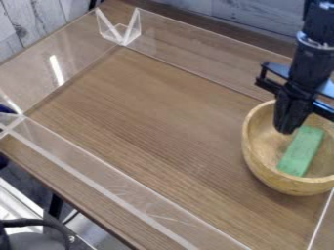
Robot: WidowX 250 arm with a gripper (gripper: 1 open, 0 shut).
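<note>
My black gripper [300, 96] hangs over the back of a wooden bowl [264, 159] at the right of the table, its fingertips just above the rim area. It looks shut, with nothing visible between its fingers. A green block [300, 151] lies inside the bowl, below and in front of the gripper, clear of it.
The wooden table [131, 127] is largely bare in the middle and left. Clear plastic panels edge it, and a small transparent bracket [120, 29] stands at the back left.
</note>
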